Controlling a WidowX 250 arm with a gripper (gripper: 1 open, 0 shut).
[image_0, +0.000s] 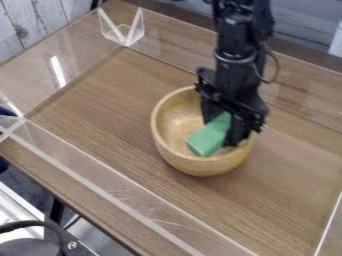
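A black robot gripper (230, 115) reaches down into a round wooden bowl (174, 125) at the middle of the view, shut on a green object (206, 138) inside the bowl. The green object lies at a slant; the exact contact of the fingertips with it is partly hidden by the gripper.
The bowl stands on a wooden table (94, 120) with wide free room to the left and below. A small clear V-shaped plastic piece (123, 28) is at the back left. A dark cable or part (34, 240) shows at the bottom left corner.
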